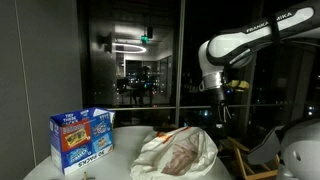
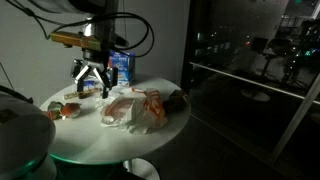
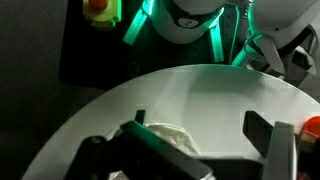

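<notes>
My gripper is open, with bare white table showing between its dark fingers in the wrist view. In exterior view 1, the gripper [image 1: 222, 114] hangs in the air to the right of a crumpled white plastic bag [image 1: 172, 152]. Something brownish shows through the bag, but I cannot tell what. From the other side, the bag [image 2: 128, 112] lies on the round white table, with orange-red patches on it. A blue snack box [image 1: 84, 138] with colourful pictures stands upright at the left; its blue side [image 2: 122, 68] appears behind the arm in exterior view 2.
Red and green items [image 2: 68, 110] lie near the table's left side. A red object [image 3: 313, 127] cuts into the wrist view's right edge. An orange-brown chair [image 1: 245, 158] stands beside the table. The white table [image 3: 215, 95] is bare towards the robot base.
</notes>
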